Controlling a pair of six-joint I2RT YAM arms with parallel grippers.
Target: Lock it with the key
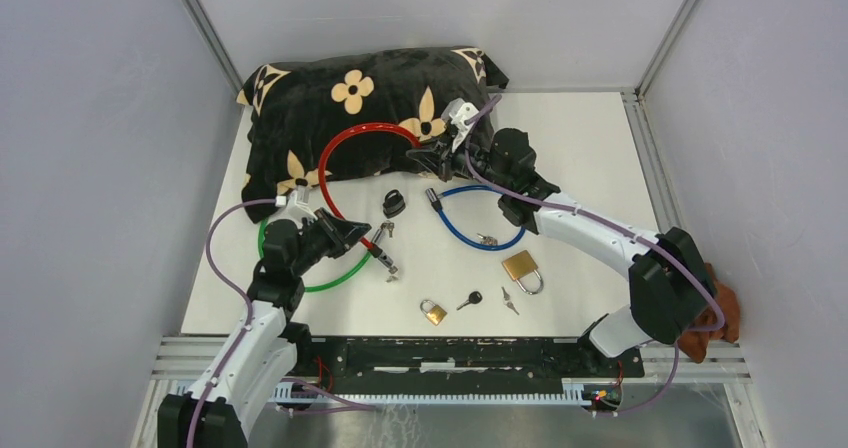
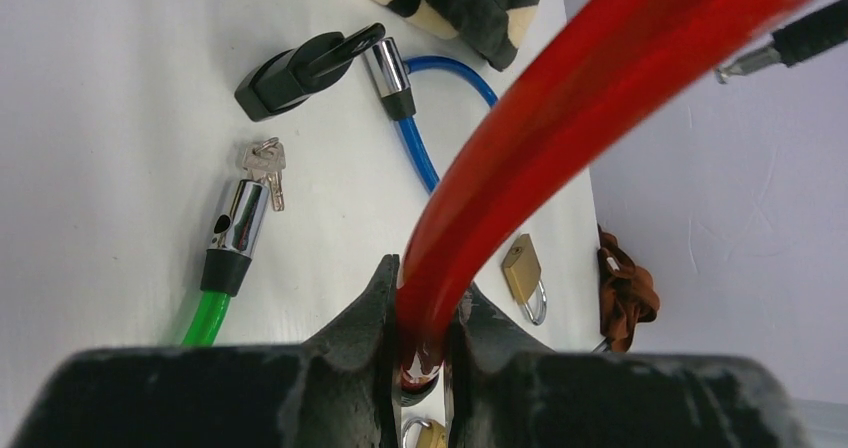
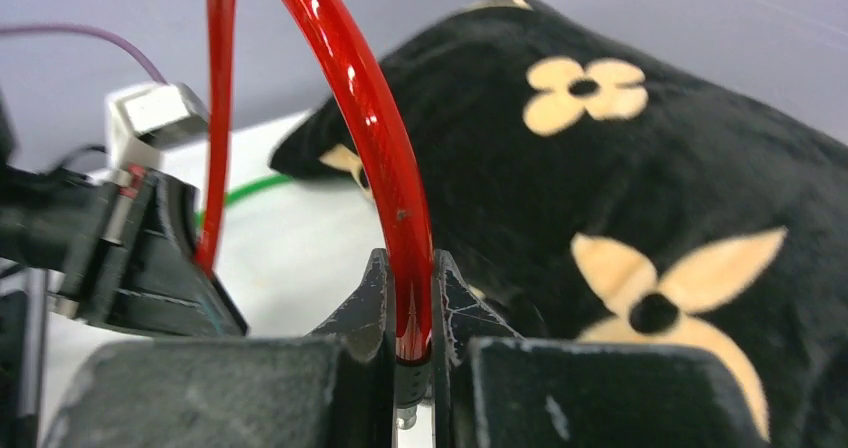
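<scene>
The red cable lock (image 1: pixel 326 173) arches between my two grippers, clear of the table. My left gripper (image 1: pixel 364 231) is part open around the red cable near its metal cylinder (image 1: pixel 386 262), which angles down to the right with a key (image 1: pixel 392 278) at its end. Between the left fingers the cable shows in the left wrist view, its cylinder mostly hidden. My right gripper (image 1: pixel 412 154) is shut on the cable's other end, in front of the cushion. A black collar (image 3: pixel 411 380) and small metal pin (image 3: pixel 405 418) stick out past the right fingers. Pin and cylinder are apart.
A dark cushion (image 1: pixel 380 88) fills the back left. Around lie a black padlock (image 1: pixel 394 203), a green cable lock (image 1: pixel 340 279), a blue cable lock (image 1: pixel 462 236), a brass padlock (image 1: pixel 519 265), a smaller padlock (image 1: pixel 434 312) and loose keys (image 1: pixel 470 299). The right rear table is bare.
</scene>
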